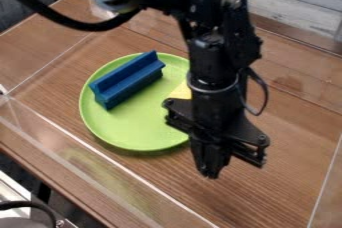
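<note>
My black gripper [210, 160] hangs over the wooden table just right of a round green plate [112, 123], its fingers pointing down and shut, with nothing visible between them. A blue block [127, 78] lies on the plate's left side. A yellow object [178, 94] on the plate's right side is mostly hidden behind my arm.
Bare tabletop [281, 162] lies to the right and in front of the plate. A clear edge runs along the left front, with a dark cable at the bottom left corner. A pale wooden board borders the back.
</note>
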